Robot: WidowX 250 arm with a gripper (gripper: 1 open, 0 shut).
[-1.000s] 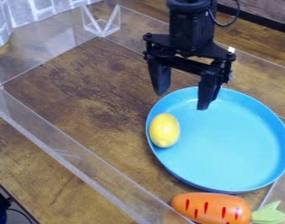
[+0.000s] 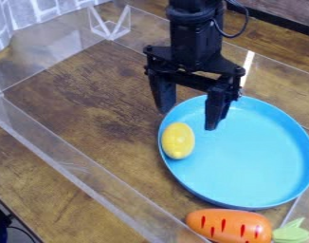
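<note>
My black gripper [image 2: 188, 102] hangs over the back-left part of a blue plate [image 2: 245, 157], its two fingers apart with nothing between them. A yellow oval object [image 2: 179, 140], perhaps a lemon or egg, lies on the plate's left side, below and in front of the gripper. An orange toy carrot [image 2: 229, 225] with red marks and a pale green top lies in front of the plate at the bottom right.
The wooden table [image 2: 81, 104] is clear to the left. Clear plastic walls run along the left front and back right. A small white bracket-like piece [image 2: 109, 27] stands at the back left.
The gripper has shifted slightly left and down, toward the yellow object. The plate, yellow object and carrot have not moved.
</note>
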